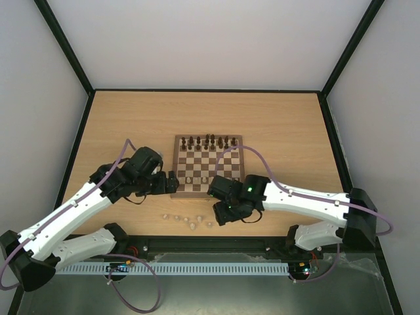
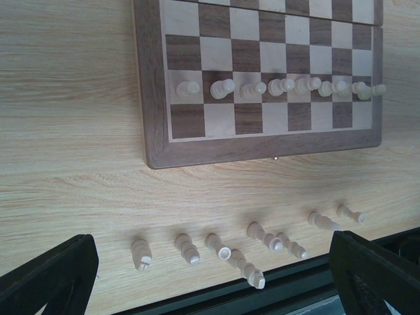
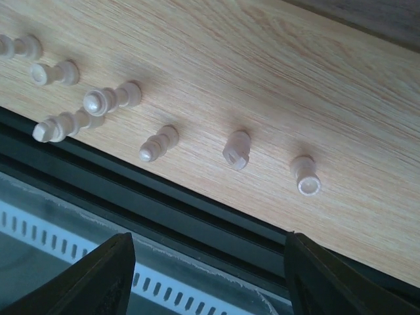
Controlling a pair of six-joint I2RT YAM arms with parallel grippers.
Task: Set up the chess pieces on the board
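The chess board [image 1: 209,193] lies mid-table, with dark pieces [image 1: 208,139] standing in two rows on its far side. A row of white pawns [image 2: 222,88] runs along its near side. Several loose white pieces stand between the board and the front edge, including a king [image 3: 56,127], a bishop [image 3: 159,143], a knight [image 3: 237,149] and a rook [image 3: 306,175]. Open and empty, my left gripper [image 1: 173,182] hangs by the board's left edge. My right gripper [image 1: 216,209] is over the table in front of the board, its fingers [image 3: 108,269] apart with nothing between them.
A dark rail [image 3: 197,197] runs along the table's front edge, close to the loose pieces. Beyond it is a slotted light strip [image 1: 177,268]. Bare wood [image 1: 131,118] lies left of and behind the board.
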